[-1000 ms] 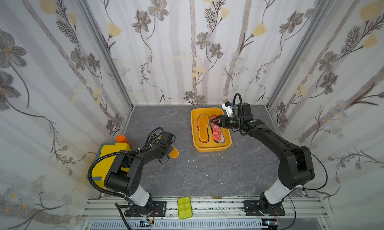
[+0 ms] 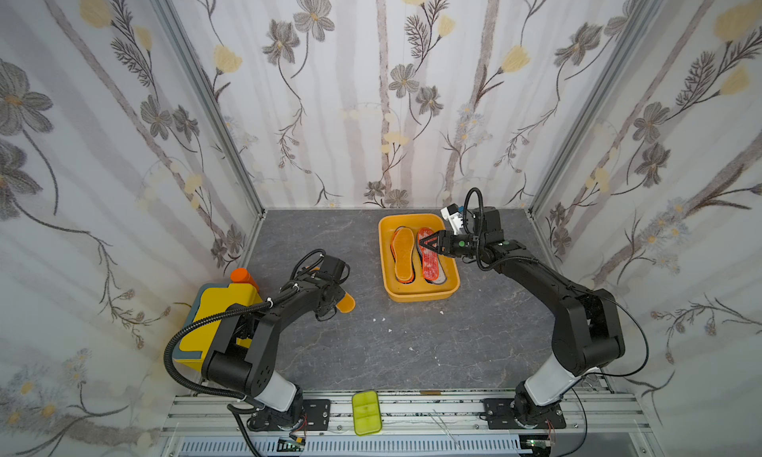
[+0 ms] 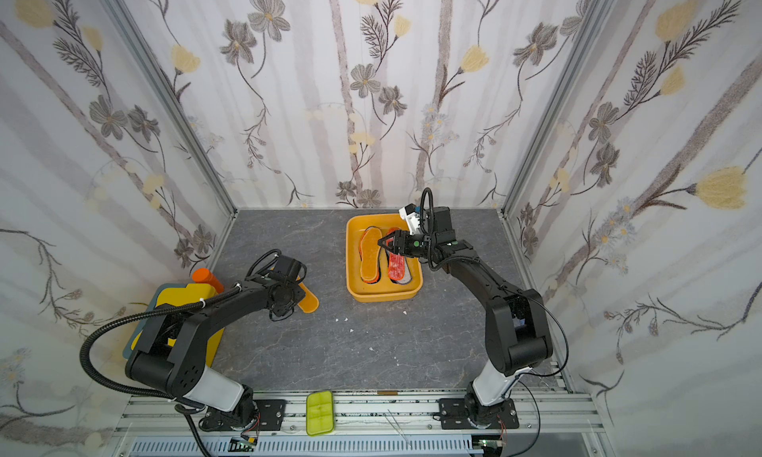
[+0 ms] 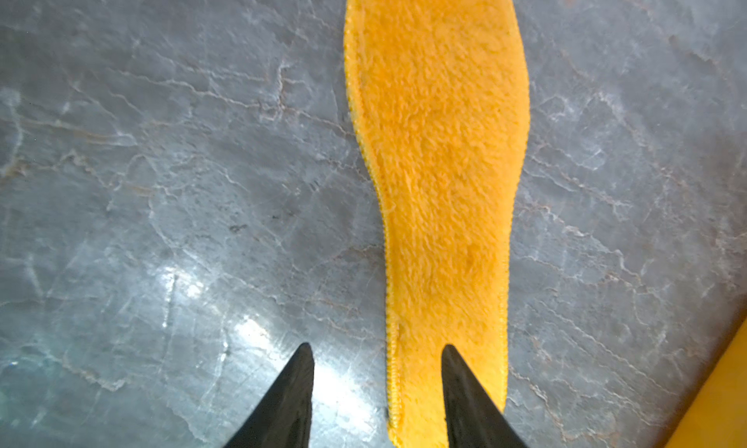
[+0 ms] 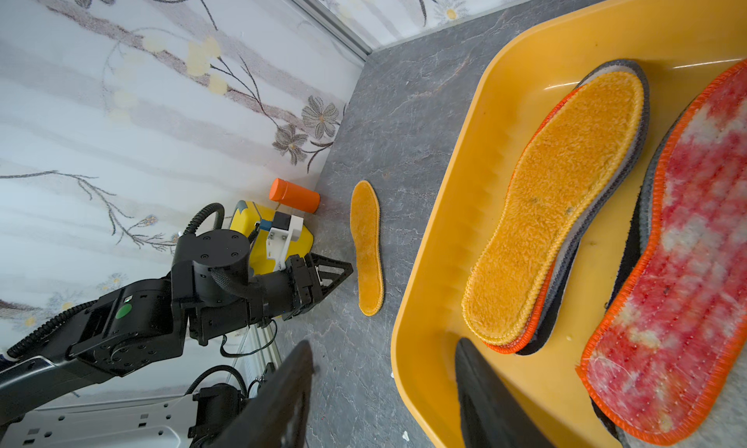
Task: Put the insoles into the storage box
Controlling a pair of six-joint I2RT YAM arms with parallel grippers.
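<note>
An orange insole [image 4: 439,199] lies flat on the grey table, mostly under my left arm in the top views. My left gripper is open above its narrow end, one finger over it, the other over bare table. The yellow storage box [image 2: 420,294] holds stacked insoles: orange-topped ones [image 5: 552,206] on the left, red-and-white ones [image 5: 669,269] on the right. My right gripper hangs open over the box's upper right part, with nothing between its fingers.
A yellow container [image 2: 210,306] and an orange cylinder [image 5: 294,195] stand at the table's left side. A small green tray [image 2: 366,413] sits on the front rail. The front middle of the table is clear apart from small white bits.
My left arm has shifted slightly to the left. The right arm and the box look almost unchanged.
</note>
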